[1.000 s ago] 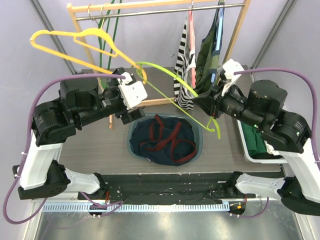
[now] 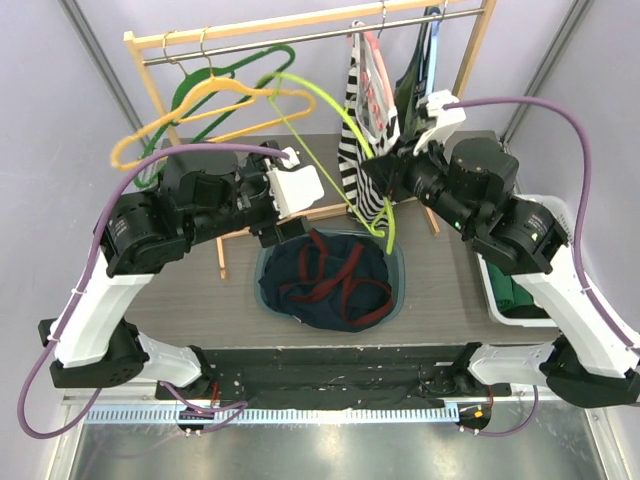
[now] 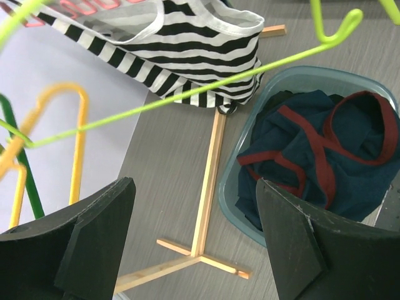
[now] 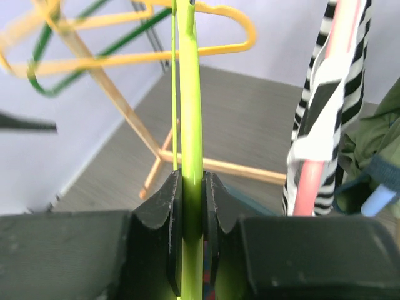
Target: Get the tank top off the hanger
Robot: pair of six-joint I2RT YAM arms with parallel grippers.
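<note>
The lime-green hanger (image 2: 345, 115) is off the rail and bare, tilted across the middle in the top view. My right gripper is shut on its bar. In the left wrist view its hook end (image 3: 340, 31) shows at the upper right. My left gripper stands open and empty, to the left of the hanger. A navy top with dark red trim (image 2: 325, 280) lies crumpled in the grey-blue basket (image 2: 401, 285) on the floor. A black-and-white striped tank top (image 3: 200, 47) hangs on a pink hanger from the rail.
A yellow hanger (image 2: 215, 88) and a dark green hanger (image 2: 180, 97) hang bare at the left of the rail (image 2: 300, 42). The lime hanger's left end overlaps the yellow one; contact cannot be told. A white basket (image 2: 520, 322) with green cloth stands at the right.
The right gripper has carried the lime hanger left and toward the rail. The left gripper has shifted right. The yellow hanger has swung, and the green one has turned into fuller view.
</note>
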